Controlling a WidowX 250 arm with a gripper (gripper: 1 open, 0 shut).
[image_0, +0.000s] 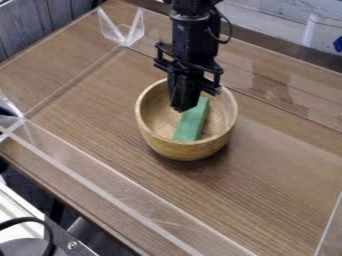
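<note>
A light wooden bowl (156, 127) stands in the middle of the table, with a long green object (193, 122) lying inside it. My black gripper (179, 100) reaches down from the top into the back of the bowl, just left of the green object. It looks shut, and I see nothing held in it; its tips are hard to make out against the bowl.
The wooden table (80, 170) is mostly clear around the bowl. Clear angular pieces stand at the back left and left edge. A black cable loops at the bottom left corner.
</note>
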